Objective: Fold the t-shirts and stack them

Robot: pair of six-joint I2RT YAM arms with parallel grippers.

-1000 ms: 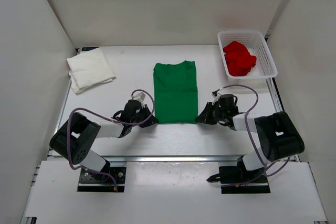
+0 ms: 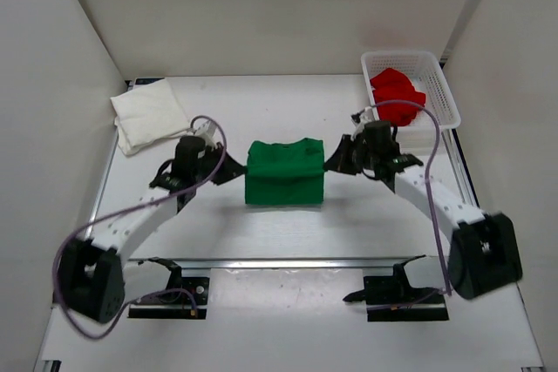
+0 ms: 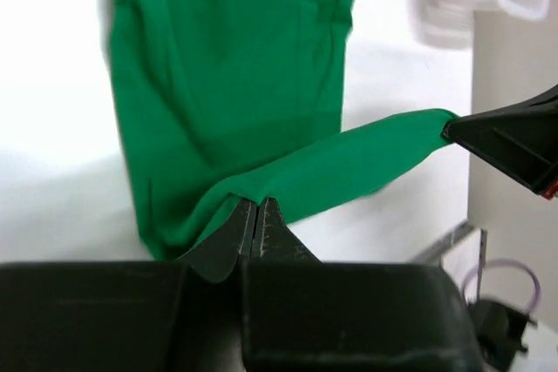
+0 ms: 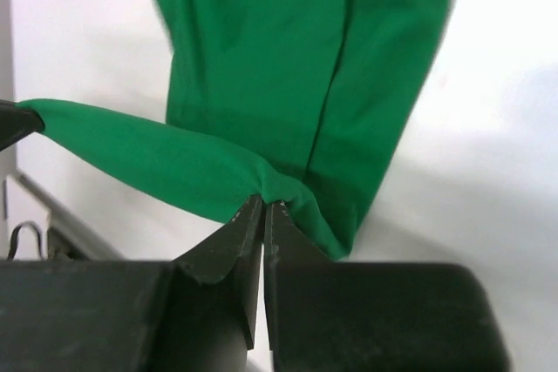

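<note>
A green t-shirt (image 2: 284,182) lies in the middle of the table, its lower part lifted and folding over toward the collar. My left gripper (image 2: 242,172) is shut on one corner of that lifted edge, with fabric between the fingertips in the left wrist view. My right gripper (image 2: 328,165) is shut on the opposite corner, the fabric running into its tips in the right wrist view. A white folded stack of cloth (image 2: 148,112) lies at the back left. A red cloth (image 2: 397,97) sits in a white basket at the back right.
The white basket (image 2: 442,102) stands on the table's back right, beside the right arm. The table (image 2: 244,106) is bare behind the green shirt and in front of it. Walls close in at the back and both sides.
</note>
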